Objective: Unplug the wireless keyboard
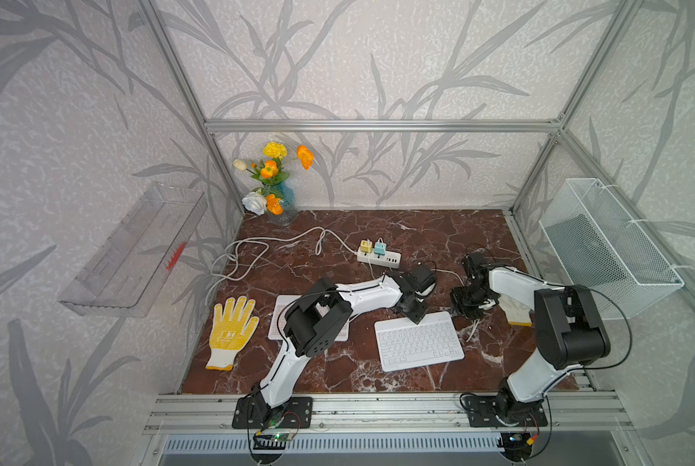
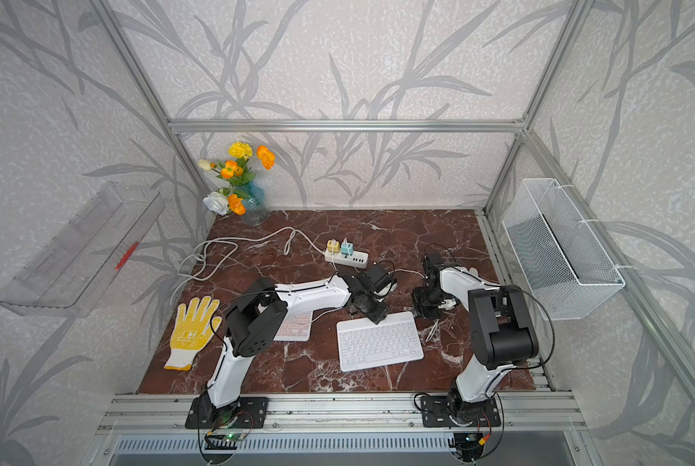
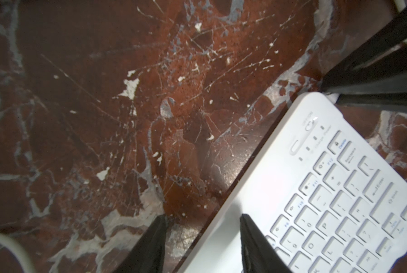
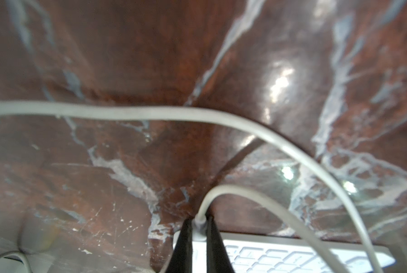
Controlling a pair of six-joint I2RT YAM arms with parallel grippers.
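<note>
The white keyboard [image 1: 417, 341] lies at the front centre of the table, seen also in the left wrist view [image 3: 321, 200]. My left gripper is over its back edge, with the white body between its fingers; the grip is partly below the frame. My right gripper is shut on the white cable's plug [image 4: 198, 223] at the keyboard's edge, beside its rear corner. Whether the plug is still in the socket cannot be told.
A power strip [image 1: 378, 258] with chargers stands behind the arms. A second keyboard [image 2: 291, 327], a yellow glove [image 1: 230, 334] and a flower vase [image 1: 283, 213] are on the left. Loose cables run across the table.
</note>
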